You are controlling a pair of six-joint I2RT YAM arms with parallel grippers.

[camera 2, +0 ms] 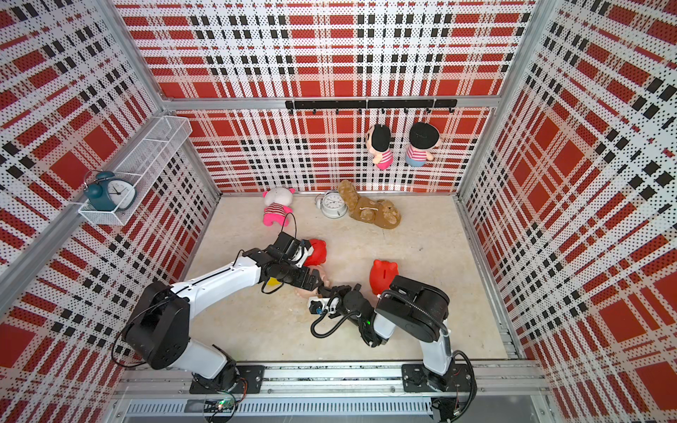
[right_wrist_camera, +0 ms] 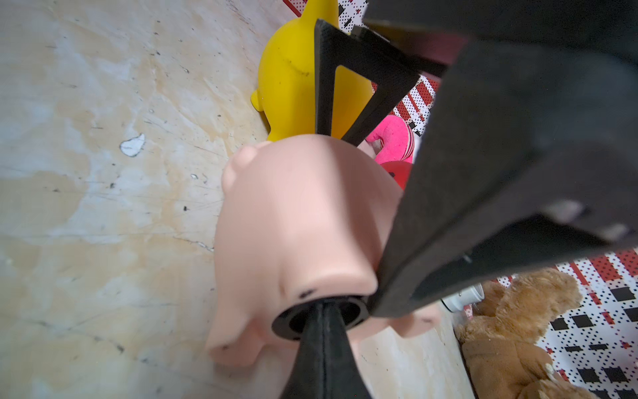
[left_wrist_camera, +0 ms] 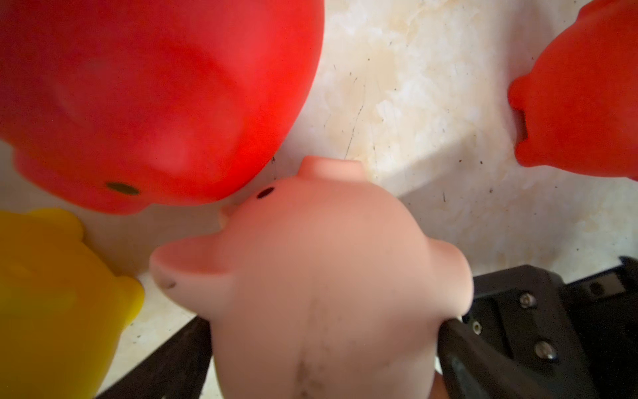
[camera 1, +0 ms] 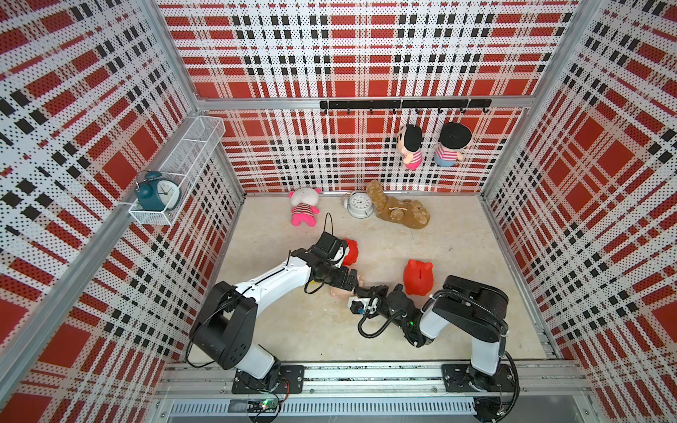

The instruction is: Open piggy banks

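Observation:
A pink piggy bank [left_wrist_camera: 325,266] lies on the table between my grippers. The left gripper has its two fingers spread on either side of the pink body. My right gripper is shut, its tips at the dark round opening [right_wrist_camera: 292,319] on the pig's pink body in the right wrist view. A yellow piggy bank [right_wrist_camera: 285,73] and a large red piggy bank [left_wrist_camera: 159,86] sit close by the pink one. Another red piggy bank [camera 1: 419,280] stands further right, beside the right arm.
A pink plush toy [camera 1: 304,210], a silver clock [camera 1: 358,204] and a brown teddy bear [camera 1: 405,215] lie along the back wall. Two dolls hang from a rail [camera 1: 430,104]. A wire basket [camera 1: 197,141] with a teal clock is on the left wall. The table's right back is clear.

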